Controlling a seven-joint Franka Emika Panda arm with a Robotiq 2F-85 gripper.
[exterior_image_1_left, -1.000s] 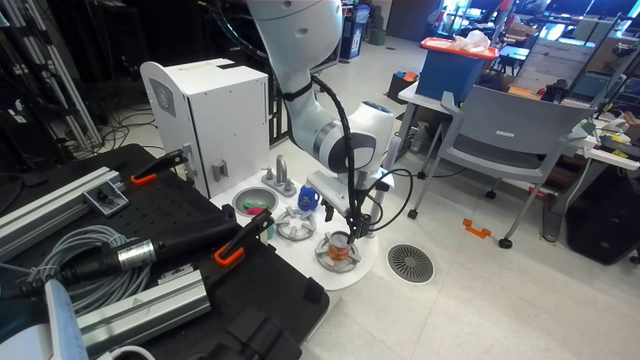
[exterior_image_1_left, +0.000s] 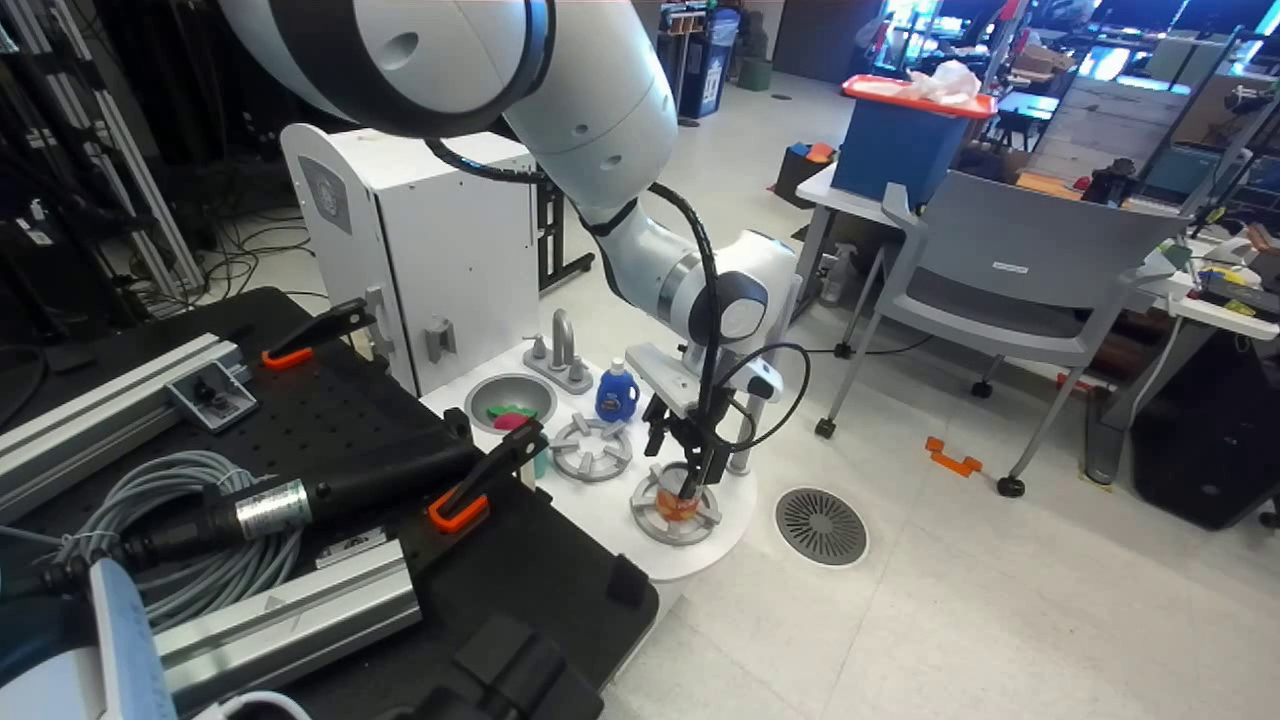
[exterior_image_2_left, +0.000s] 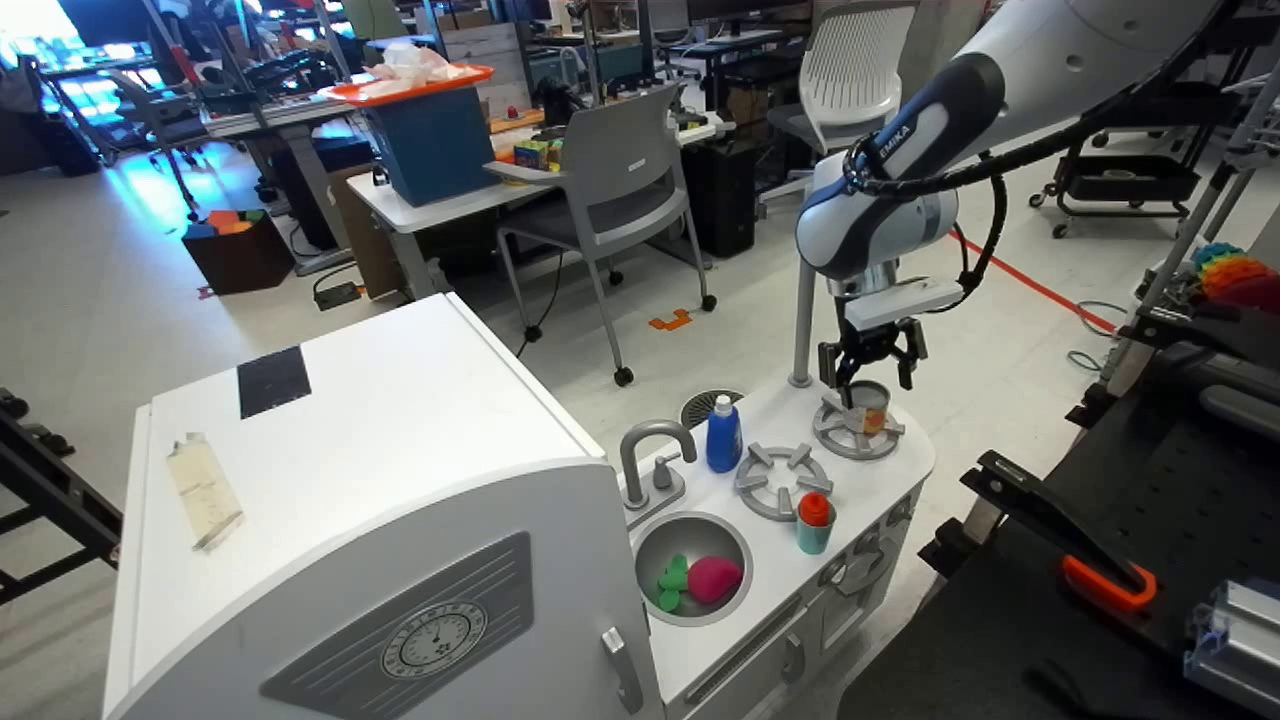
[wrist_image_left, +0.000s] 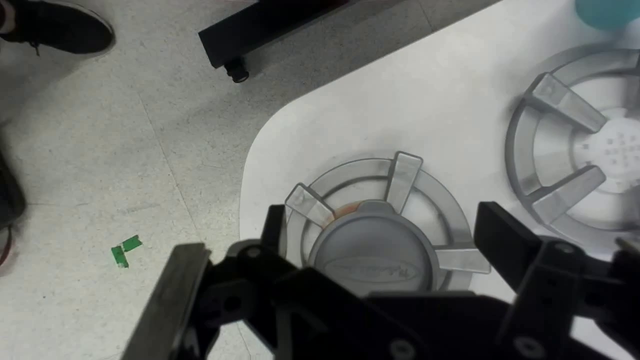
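A can with an orange label (exterior_image_2_left: 875, 420) and a grey top stands upright on the stove's end burner (exterior_image_2_left: 854, 449). My gripper (exterior_image_2_left: 876, 384) is directly over it, pointing down. In the wrist view the can's grey lid (wrist_image_left: 375, 252) lies between my widely parted fingers, with room on both sides. The fingers are open and appear not to touch the can. One finger partly covers the can (exterior_image_1_left: 675, 509) in exterior view 1, and the gripper body hides its near edge in the wrist view.
Beside it is an empty second burner (exterior_image_2_left: 781, 480). A blue bottle (exterior_image_2_left: 723, 434), a teal cup with a red top (exterior_image_2_left: 815, 523), a faucet (exterior_image_2_left: 648, 450) and a sink (exterior_image_2_left: 738, 588) with a pink and green toy share the white counter. A black table (exterior_image_1_left: 540, 588) stands close by.
My gripper has moved down toward the can from above it in exterior view 1. The can has stayed on the burner.
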